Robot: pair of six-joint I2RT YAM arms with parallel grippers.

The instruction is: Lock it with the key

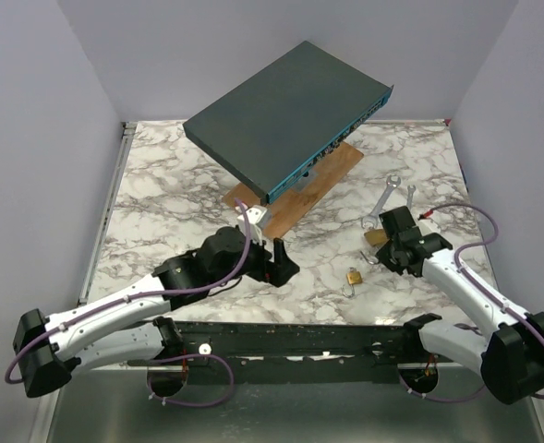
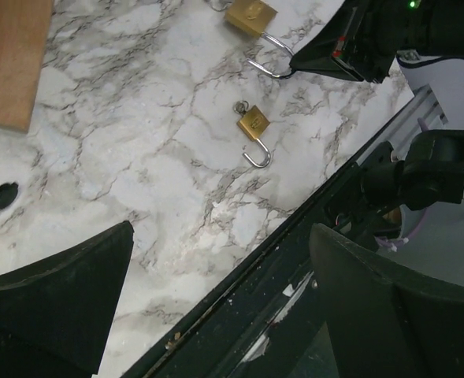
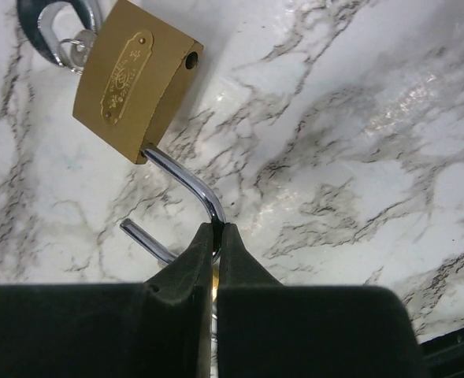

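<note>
The larger brass padlock [image 3: 129, 79] lies on the marble top at the right, its shackle [image 3: 188, 177] swung out of the body. My right gripper is shut, its tips at the bend of that shackle; whether they pinch it is hidden. A smaller brass padlock [image 2: 254, 123], also with an open shackle, lies nearby toward the front edge. Left of it my left gripper [image 1: 288, 263] hangs above the table, open and empty. In the left wrist view a small black-headed object [image 2: 3, 195], perhaps the key, lies at the left edge.
Two wrenches [image 1: 391, 185] lie behind the larger padlock, one end close to its keyring. A dark flat box [image 1: 290, 115] rises over a wooden board [image 1: 313, 198] at the back. Bare marble separates the board from the padlocks.
</note>
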